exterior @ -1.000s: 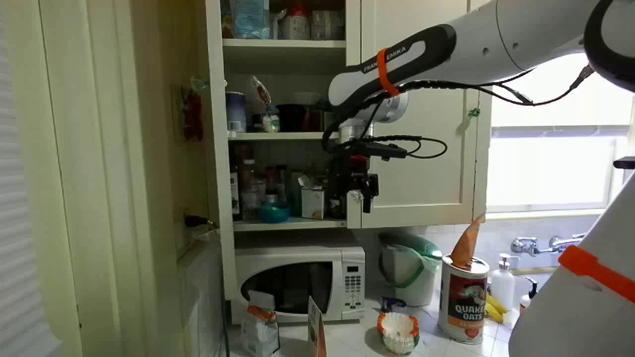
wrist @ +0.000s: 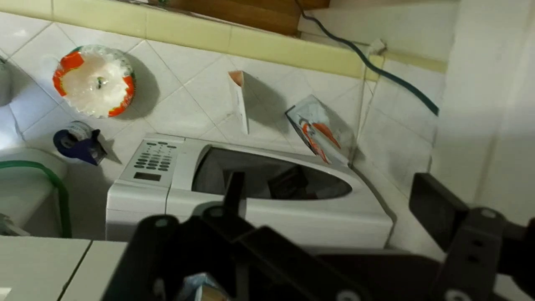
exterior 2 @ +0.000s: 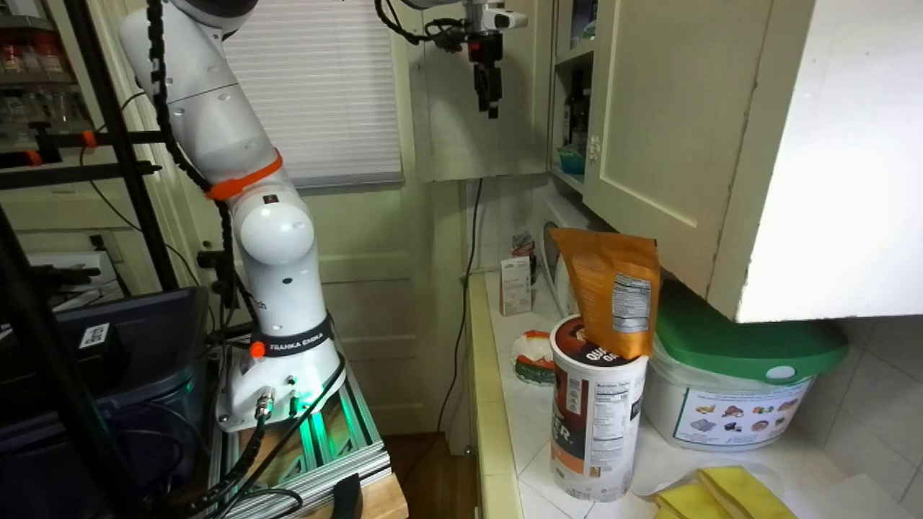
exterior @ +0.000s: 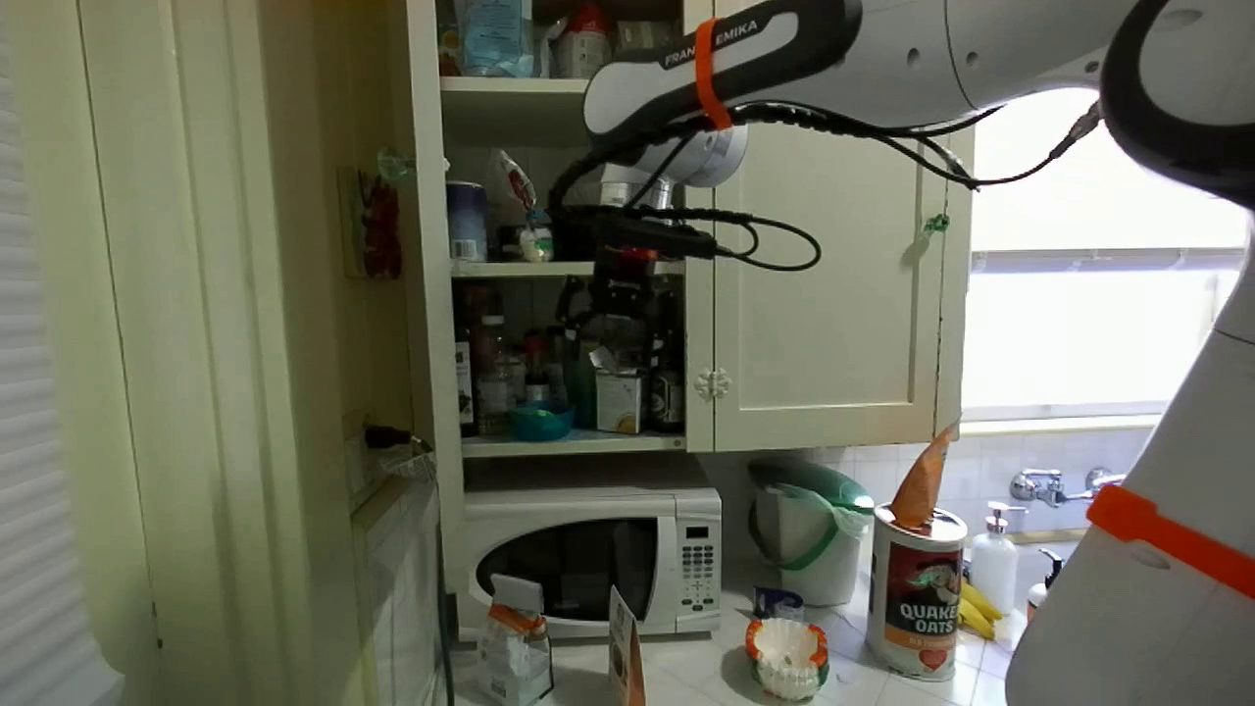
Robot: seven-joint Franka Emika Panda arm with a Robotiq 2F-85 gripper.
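Observation:
My gripper hangs fingers-down in front of the open cupboard's lower shelf. In the wrist view its fingers stand wide apart, open, with nothing held between them. Behind it on that shelf are a teal bowl, a small white box with its top open, and several bottles, partly covered by the gripper. From the side, the gripper appears in free air, left of the cupboard opening.
Below are a white microwave, a bag, an upright card and a stack of paper liners. The cupboard door borders the opening on the right. An oats canister stands on the counter.
The arm has swung left and the gripper has risen, from beside the cupboard door's edge to in front of the shelf opening. The gripper now looks turned, its fingers more spread to the camera.

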